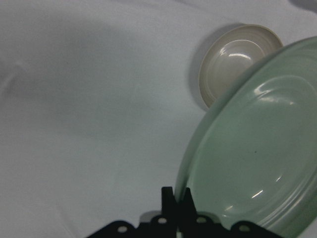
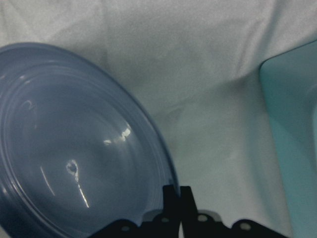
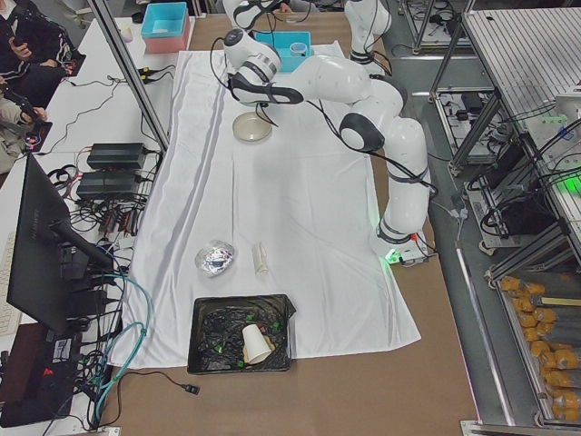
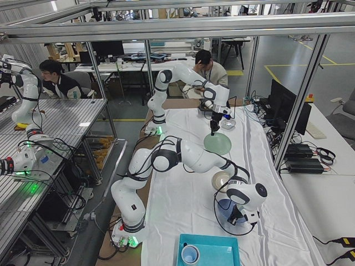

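My left gripper is shut on the rim of a green plate (image 1: 252,148), raised over the white cloth; a beige plate (image 1: 228,64) lies partly behind it. In the camera right view, this green plate (image 4: 217,145) hangs beyond the beige plate (image 4: 218,176). My right gripper is shut on the rim of a blue plate (image 2: 74,129), beside a light blue bin (image 2: 282,109). The blue plate is partly hidden by my right arm in the camera right view.
A dark tray (image 3: 209,336) holding a white cup stands at the near end in the camera left view, with a foil item (image 3: 215,258) and a pale object (image 3: 260,259) nearby. The light blue bin (image 4: 216,255) holds a cup (image 4: 189,254). The middle cloth is largely clear.
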